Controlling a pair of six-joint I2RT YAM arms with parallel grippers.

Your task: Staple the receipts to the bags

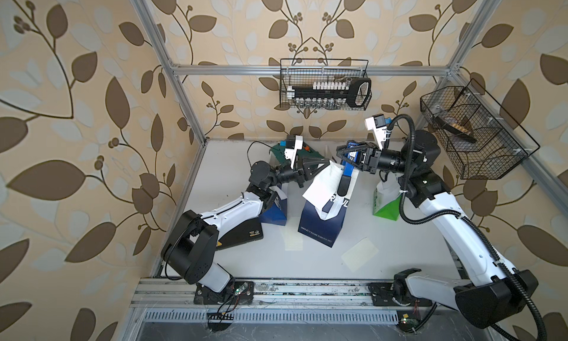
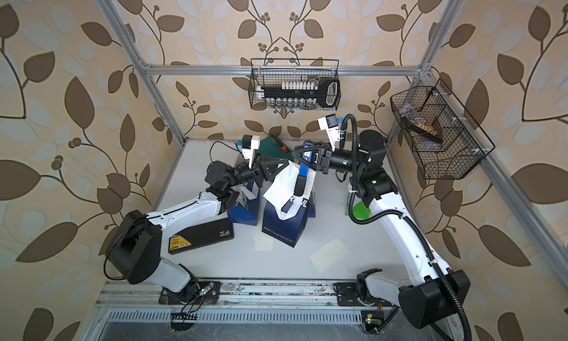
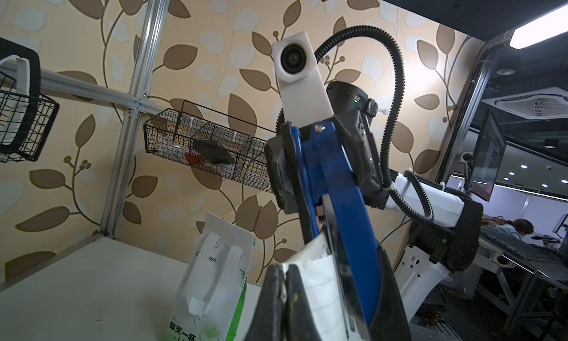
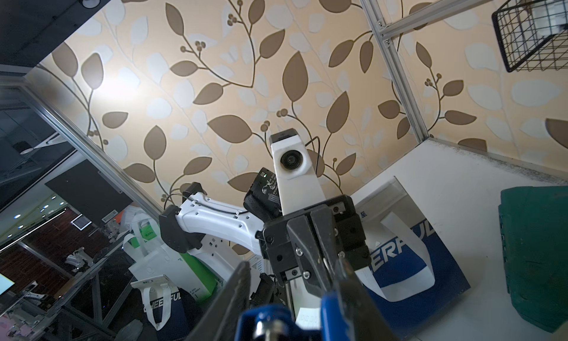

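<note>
A dark blue paper bag (image 1: 319, 227) stands mid-table with its white handle hanging down over its front. At its top a white receipt (image 1: 321, 186) leans against the bag's mouth. My left gripper (image 1: 324, 163) is shut at the receipt's upper edge; whether paper is pinched between its fingertips is hidden. Shut around a blue stapler (image 3: 350, 222), my right gripper (image 1: 343, 154) holds it tilted downward. The stapler's dark front end overlaps the receipt and the bag's top. In the left wrist view, white paper reaches up between the stapler's arms. The right wrist view shows the stapler's blue body (image 4: 278, 315) between the fingers.
Another blue bag (image 2: 243, 212) stands behind the left arm, and a green-and-white bag (image 3: 210, 281) at right. A black box (image 2: 204, 235) lies front left. Pale paper slips (image 2: 329, 254) lie on the front table. A green case (image 4: 535, 252) sits at the back.
</note>
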